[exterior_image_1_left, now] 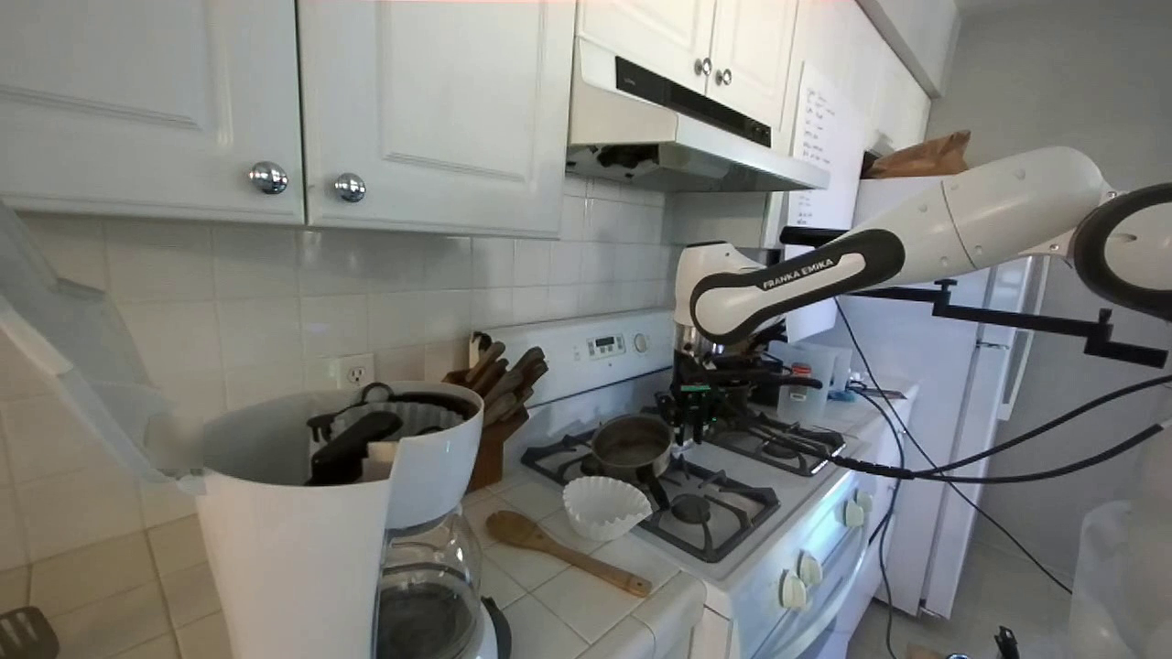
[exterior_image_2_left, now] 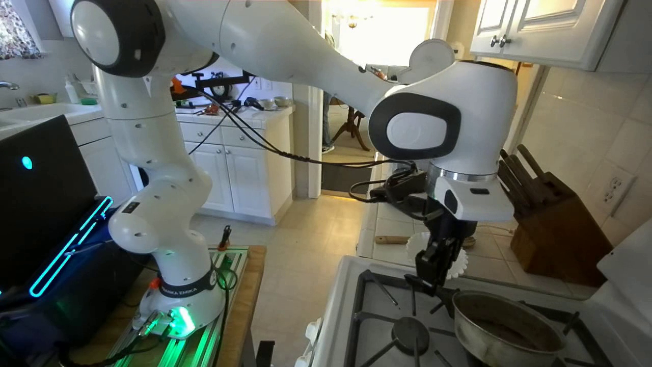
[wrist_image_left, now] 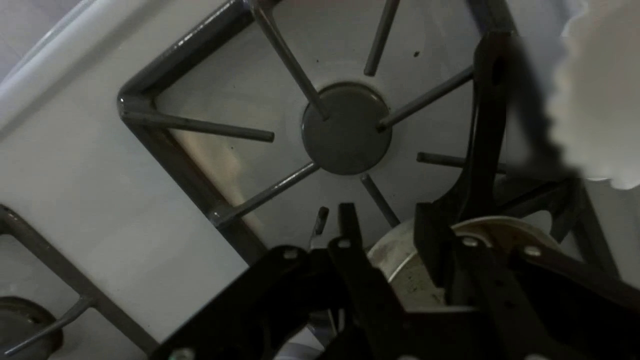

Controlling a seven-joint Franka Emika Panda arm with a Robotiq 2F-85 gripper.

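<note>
A worn metal pot (exterior_image_1_left: 632,448) with a black handle (wrist_image_left: 489,120) rests on the stove grate. In exterior view 2 the pot (exterior_image_2_left: 504,333) is at the lower right. My gripper is open over the pot's rim, with nothing held between its fingers. The handle lies off to the right of the fingers in the wrist view, outside them. From exterior view 1, the gripper (exterior_image_1_left: 691,428) appears just right of the pot and above the grates. Its black fingers cover part of the pot in the wrist view.
A white paper coffee filter (exterior_image_1_left: 606,507) and a wooden spoon (exterior_image_1_left: 566,551) lie on the counter near the stove. A knife block (exterior_image_2_left: 559,226) stands by the wall. The front burner (wrist_image_left: 346,129) is bare. A coffee maker (exterior_image_1_left: 297,549) stands in the foreground.
</note>
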